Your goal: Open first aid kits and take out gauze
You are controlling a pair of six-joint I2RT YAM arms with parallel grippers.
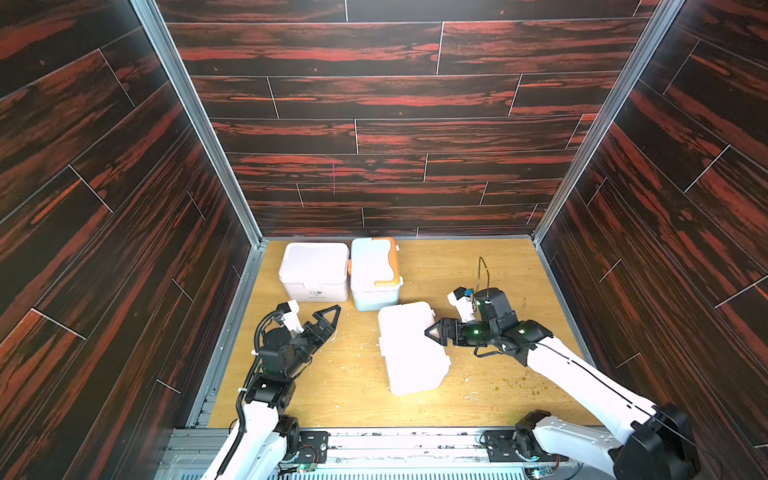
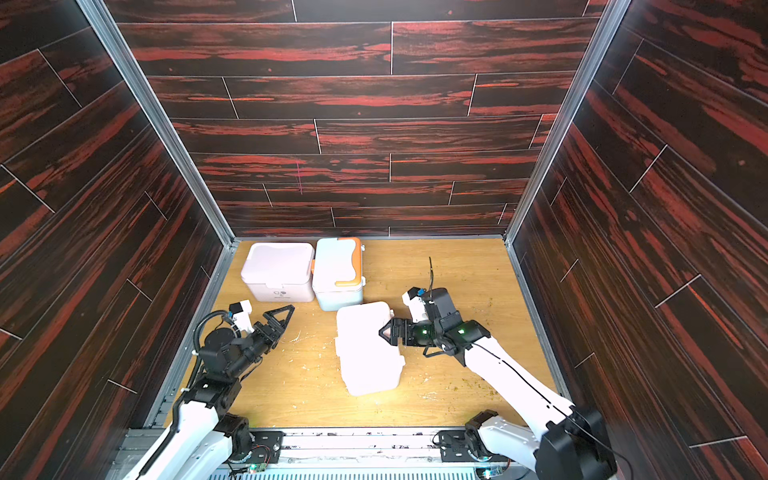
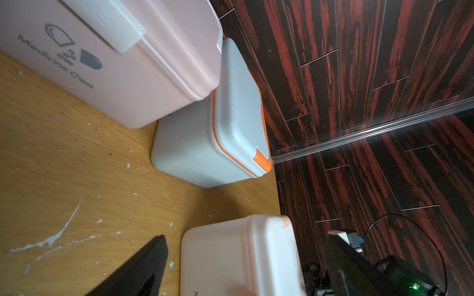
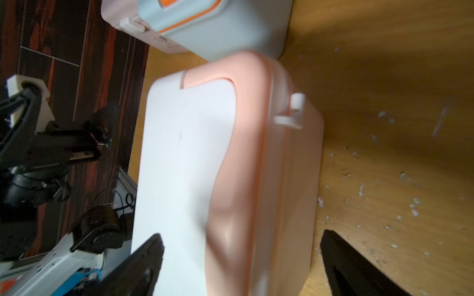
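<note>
A white kit with a peach handle (image 4: 246, 113) on its lid stands mid-table, toward the front, in both top views (image 1: 408, 360). My right gripper (image 1: 436, 332) is open over that kit's right side; its fingers flank the peach band in the right wrist view. My left gripper (image 1: 328, 316) is open over bare table to the left, facing the kits. Behind are a pale pink kit marked Medicine Chest (image 3: 74, 59) and a light blue kit with orange trim (image 3: 197, 143), both closed. No gauze is in view.
The wooden table (image 1: 320, 384) is bare at front left and back right. Dark panelled walls surround it, with the pink and blue kits side by side near the back.
</note>
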